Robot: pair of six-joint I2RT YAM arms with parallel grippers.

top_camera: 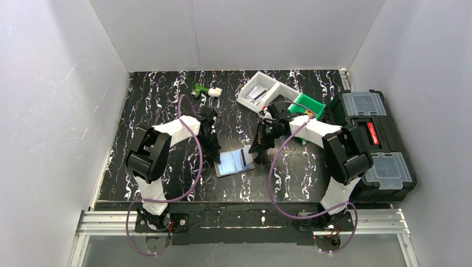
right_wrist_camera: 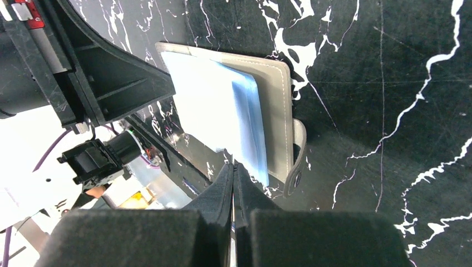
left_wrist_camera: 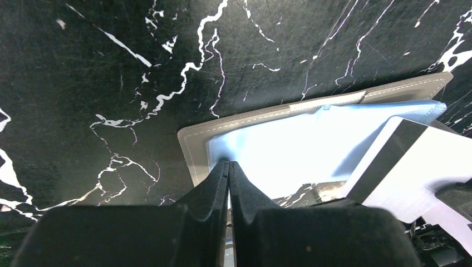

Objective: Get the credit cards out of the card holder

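The grey-beige card holder [top_camera: 235, 173] lies open on the black marbled table, its clear bluish sleeves [left_wrist_camera: 289, 142] facing up. A white card with a black stripe [left_wrist_camera: 389, 158] rises at a tilt over the holder's right part. My right gripper is shut on this card, which shows only as a thin edge between its fingers in the right wrist view. Over the holder's left end, my left gripper is shut, its tips against the sleeve; whether it pinches the plastic is hidden. Whether the card's lower end is still inside the sleeve is unclear.
At the back right stands a white divided box [top_camera: 246, 100] with cards in it, beside a green bin [top_camera: 311, 103]. A black toolbox [top_camera: 374, 167] fills the right side. A green-and-white object [top_camera: 207, 90] lies at the back. The table's left side is free.
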